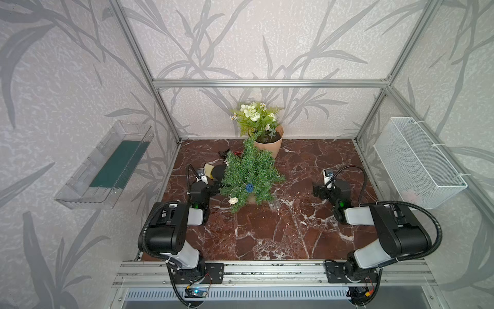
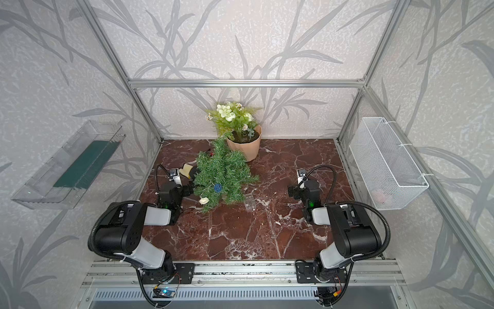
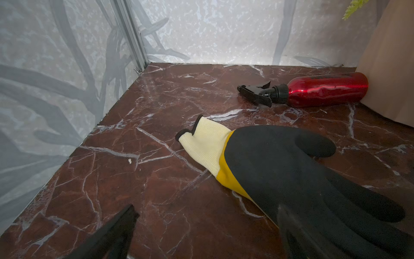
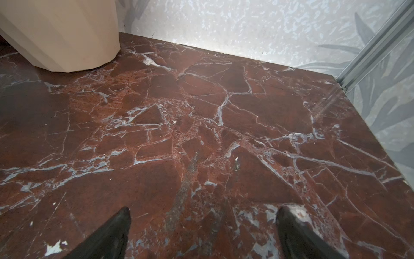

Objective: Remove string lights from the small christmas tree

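A small green christmas tree (image 1: 249, 170) (image 2: 223, 170) stands left of centre on the table, with a blue and a white ornament low on it; I cannot make out string lights at this size. My left gripper is open just left of the tree, facing a black, cream and yellow glove (image 3: 280, 177) lying flat, nothing held between its fingers. My right gripper stands open over bare table to the right of the tree, also empty.
A potted flower plant (image 2: 244, 149) stands behind the tree, with a red spray bottle (image 3: 325, 88) lying beside it. A clear wall basket (image 1: 103, 164) hangs left, a white mesh basket (image 1: 416, 159) right. The table's right half (image 4: 258, 129) is mostly free.
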